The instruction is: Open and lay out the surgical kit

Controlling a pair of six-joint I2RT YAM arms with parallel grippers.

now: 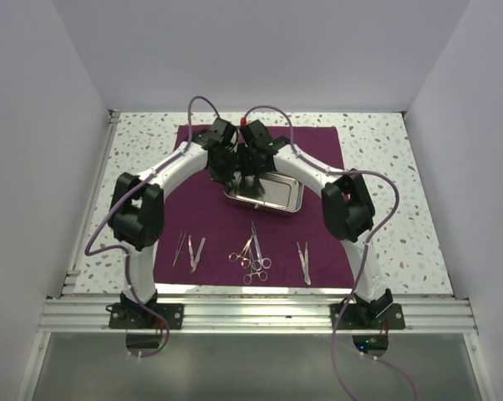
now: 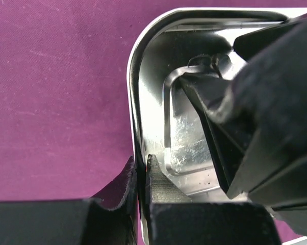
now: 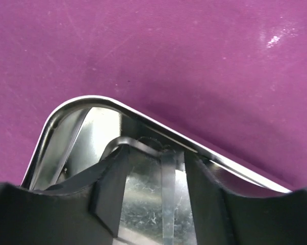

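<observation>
The metal tray (image 1: 291, 190) sits on the purple cloth, partly hidden under both arms. My left gripper is shut on the tray's side rim, one finger outside and one inside. Inside the tray, near a corner, my right gripper is part open. A narrow flat metal strip (image 3: 168, 204), seemingly an instrument, shows between its fingers, with a gap on either side. In the left wrist view the dark right gripper covers much of the tray. Laid out along the cloth's front are tweezers (image 1: 180, 249), scissor-like clamps (image 1: 256, 265) and slim tools (image 1: 306, 266).
More slim tools (image 1: 197, 254) lie at the cloth's front left. Bare purple cloth (image 1: 201, 209) spreads between the tray and the instruments. The two arms stand close together over the tray.
</observation>
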